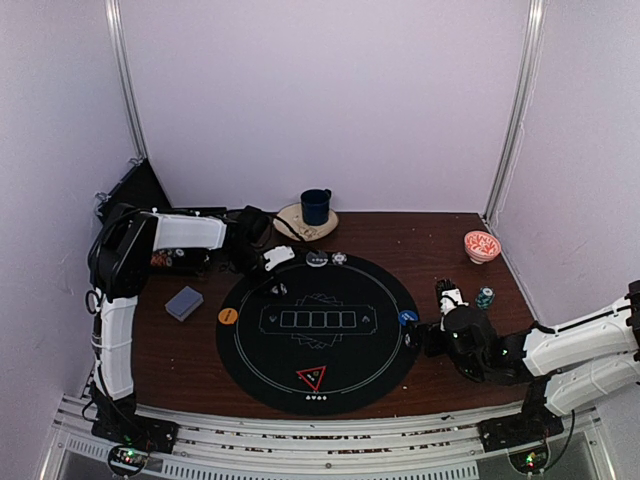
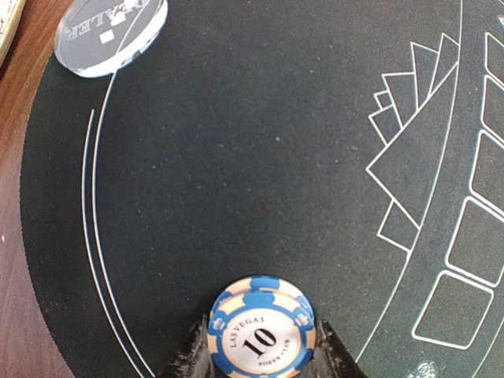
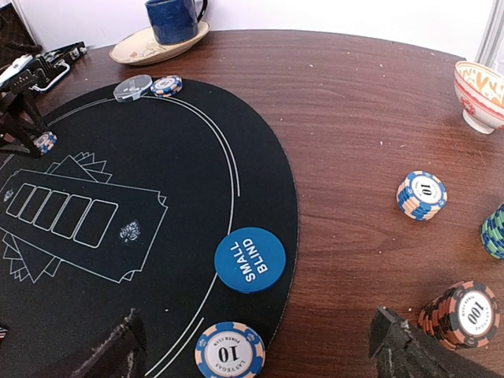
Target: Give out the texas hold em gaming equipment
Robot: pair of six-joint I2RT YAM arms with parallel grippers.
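My left gripper (image 1: 272, 282) is low over the upper left of the black poker mat (image 1: 365, 290), shut on a blue-and-white 10 chip (image 2: 260, 331). The clear dealer disc (image 2: 110, 35) lies nearby, beside another chip (image 3: 166, 85). My right gripper stands open over the mat's right side; a 10 chip (image 3: 230, 350) lies on the mat between and below its fingers, near the blue small blind button (image 3: 250, 260). Right of the mat stand stacks of 10 chips (image 3: 421, 194), green chips (image 3: 492, 232) and 100 chips (image 3: 458, 313).
A mug (image 1: 315, 207) on a saucer stands at the back, a bowl (image 1: 481, 246) at the back right. A card deck (image 1: 184, 304) lies left of the mat, below an open case. An orange button (image 1: 228, 316) and a red triangle (image 1: 311, 377) are on the mat.
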